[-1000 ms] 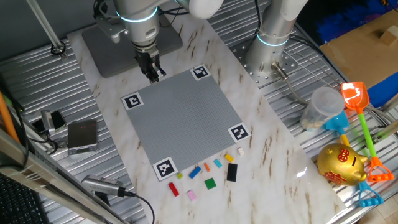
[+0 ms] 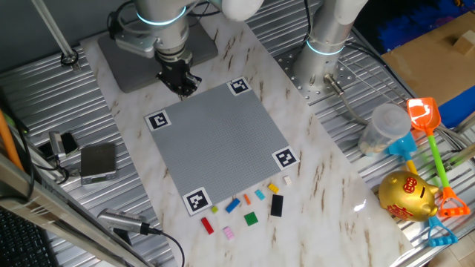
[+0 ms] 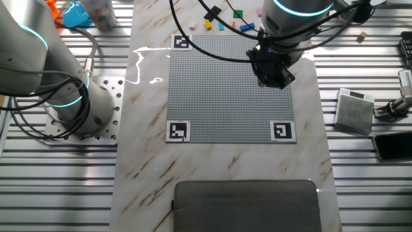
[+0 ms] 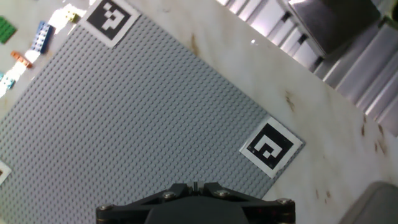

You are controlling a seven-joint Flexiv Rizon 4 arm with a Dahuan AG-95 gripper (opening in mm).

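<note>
A grey studded baseplate (image 2: 223,144) lies on the marble-patterned table, a black-and-white marker at each corner. Beyond one edge of it, several small bricks are spread on the table, among them a red brick (image 2: 207,225), a blue brick (image 2: 233,205), a green brick (image 2: 251,219), a pink brick (image 2: 228,233) and a black piece (image 2: 277,205). My gripper hangs over the plate's opposite side, away from the bricks. Its fingers look closed together at the bottom of the wrist view, with nothing visible between them.
My arm's base (image 2: 315,70) stands beside the table. A dark grey pad (image 3: 248,206) lies at the table end opposite the bricks. Off the table are a clear container (image 2: 384,130), a gold piggy bank (image 2: 407,196) and toy shovels. The baseplate's top is bare apart from the markers.
My arm's wrist has turned and come slightly down, and the gripper has shifted a little to the right in exterior view 1. Bricks and baseplate have stayed in place.
</note>
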